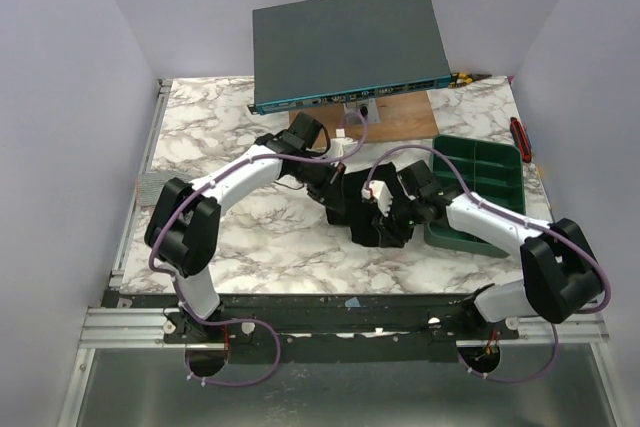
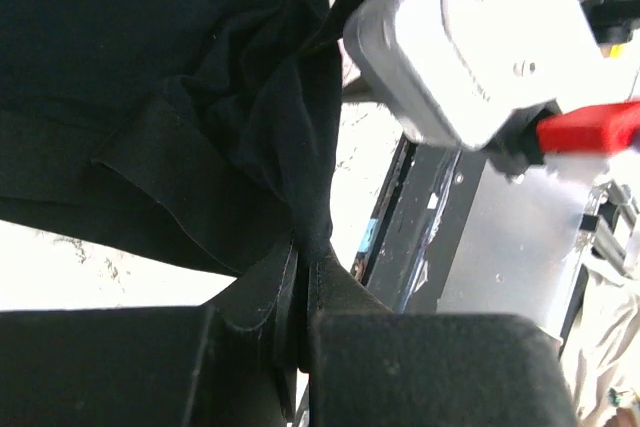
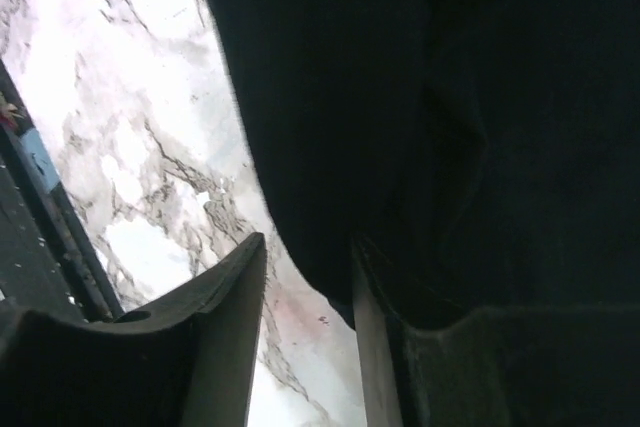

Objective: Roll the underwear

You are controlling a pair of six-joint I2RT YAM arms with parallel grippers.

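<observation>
The black underwear [image 1: 365,232] lies spread, with folds, on the marble table between the two grippers. My left gripper is shut on a gathered part of the fabric, which rises into its fingertips. My right gripper is part open over the lower edge of the cloth, one finger over the dark fabric and the other over bare marble. In the top view both arms reach in from the sides, partly covering the garment.
A green divided bin [image 1: 500,167] sits right beside the cloth. A network switch [image 1: 345,42] on a wooden stand fills the back. Bare marble [image 1: 200,237] lies at the left and front.
</observation>
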